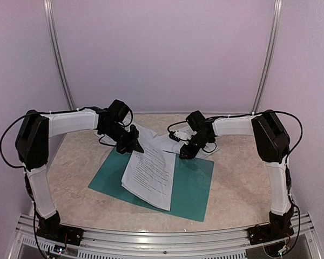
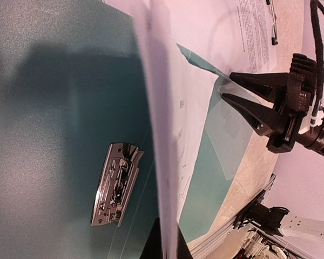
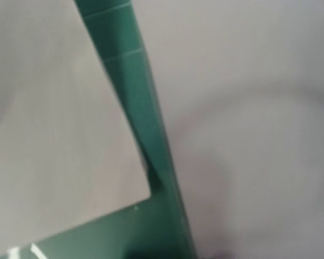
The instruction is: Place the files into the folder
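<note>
A green folder (image 1: 191, 189) lies open on the table. My left gripper (image 1: 136, 147) is shut on the top of a sheaf of printed papers (image 1: 148, 181), which hangs down over the folder's left part; in the left wrist view the sheaf is seen edge-on, with a metal clip (image 2: 115, 183) on the folder beside it. My right gripper (image 1: 184, 154) is low at the folder's back edge, by white sheets, its fingertips (image 2: 235, 76) close together at the green edge. The right wrist view is blurred, showing green cover and paper.
More loose white sheets (image 1: 213, 152) lie along the back of the folder. Bare table is free at the right and front left.
</note>
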